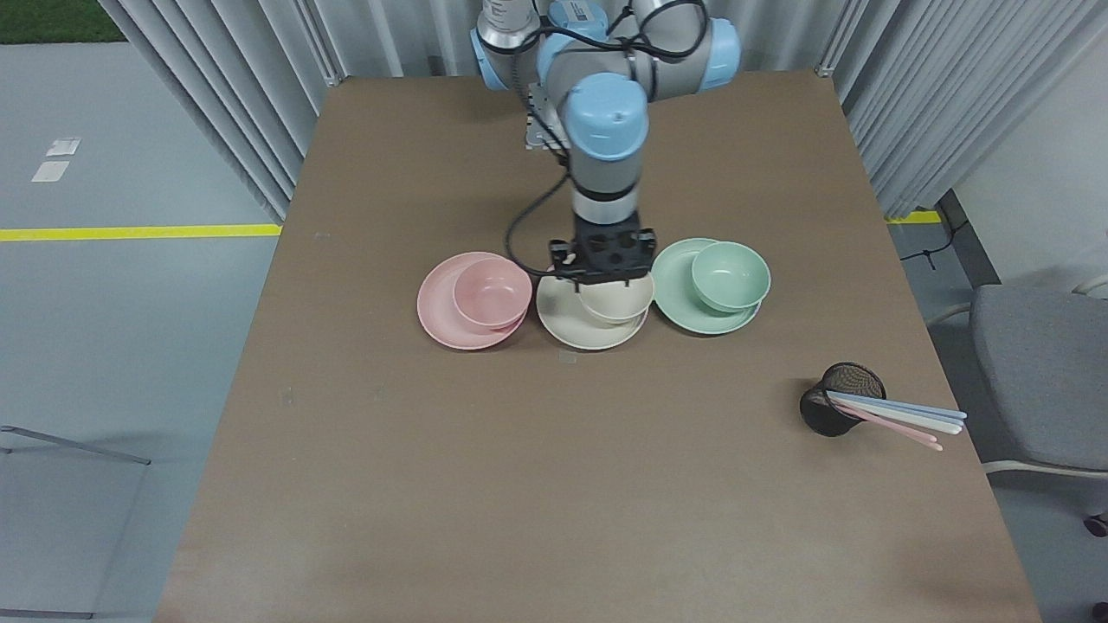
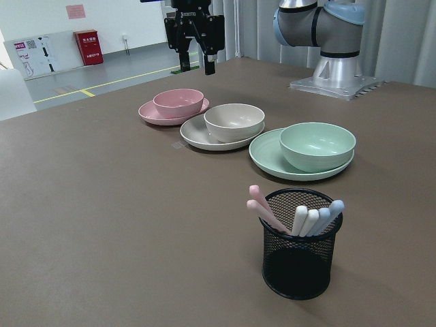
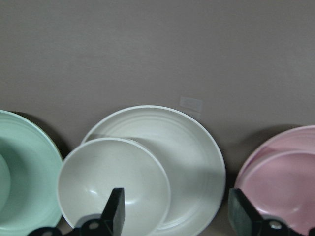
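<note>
My gripper hangs open above the middle setting, a white bowl (image 3: 106, 172) on a white plate (image 3: 187, 147), with nothing between its fingers. To one side a pink bowl (image 1: 491, 291) rests on a pink plate (image 1: 441, 311); to the other a mint bowl (image 2: 317, 150) rests on a mint plate (image 2: 269, 157). A black mesh cup (image 2: 297, 266) with pink, white and blue chopsticks (image 1: 898, 410) stands near the right edge of the table in the front view.
The brown table (image 1: 561, 488) is clear in front of the dishes and to their left. A grey chair (image 1: 1039, 374) stands beside the table's right edge. The arm's base sits at the back.
</note>
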